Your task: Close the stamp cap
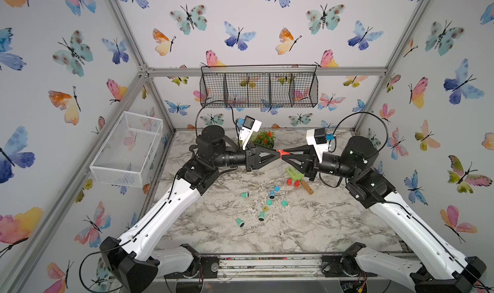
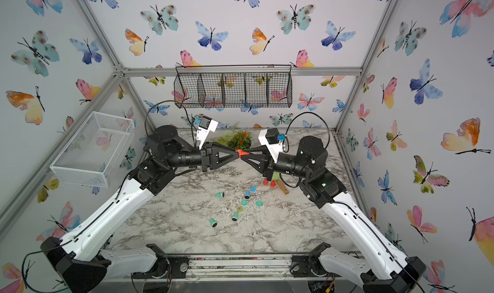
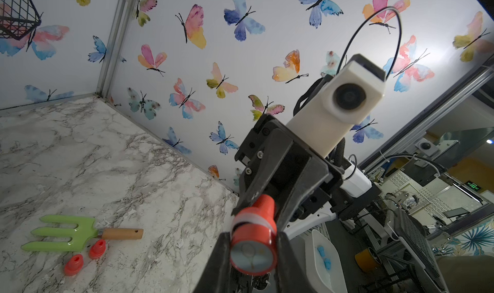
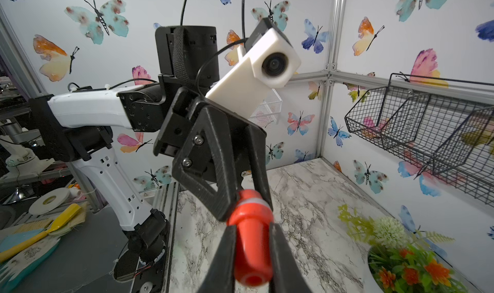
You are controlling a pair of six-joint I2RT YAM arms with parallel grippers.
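Observation:
My left gripper (image 1: 278,152) and right gripper (image 1: 286,154) meet tip to tip in the air above the table. The left one is shut on a red stamp cap (image 3: 253,254), its round pale end facing the left wrist camera. Held in the shut right gripper is a red tapered stamp body (image 4: 253,246), lined up end to end with the cap. A whitish band (image 4: 254,202) shows between the two red parts. How tightly they fit is too small to tell.
Loose red caps (image 3: 74,264) and a green garden fork (image 3: 67,233) lie on the marble table (image 1: 205,210). Several teal and blue stamp parts (image 1: 262,215) are scattered mid-table. A flower pot (image 4: 378,275) stands behind; a wire basket (image 1: 259,89) hangs at the back.

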